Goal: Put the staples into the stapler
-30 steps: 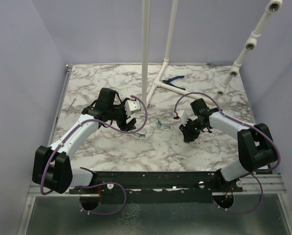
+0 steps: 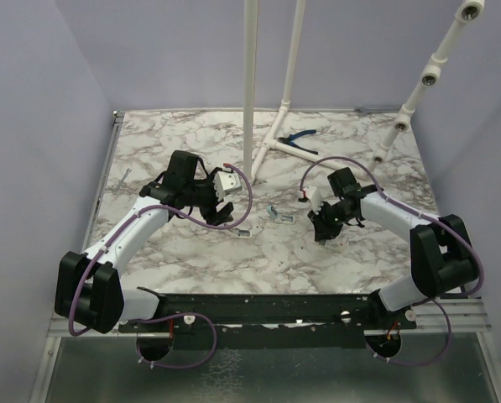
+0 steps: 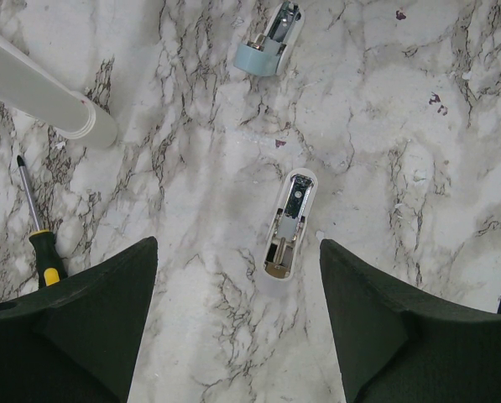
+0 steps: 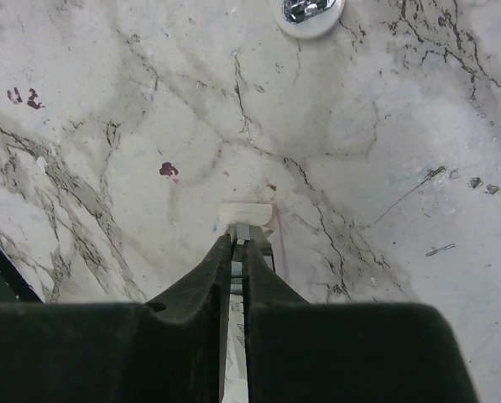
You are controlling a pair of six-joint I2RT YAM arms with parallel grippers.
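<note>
My right gripper is nearly closed, with a small grey metal piece, seemingly staples, pinched at its fingertips. Just beneath it on the table is a pale pack with more grey metal showing, mostly hidden by the fingers. A white mini stapler lies on the marble with its channel facing up. Farther off is a second stapler with a light-blue end. Above the white stapler, my left gripper stands open and empty.
White pipe framing stands behind the staplers. Blue-handled pliers lie by its base. A black-and-yellow screwdriver rests on the left wrist view's left side. Clear marble extends in front of the staplers.
The right arm has shifted very slightly, its gripper a touch higher above the table. The left arm and both staplers look unmoved.
</note>
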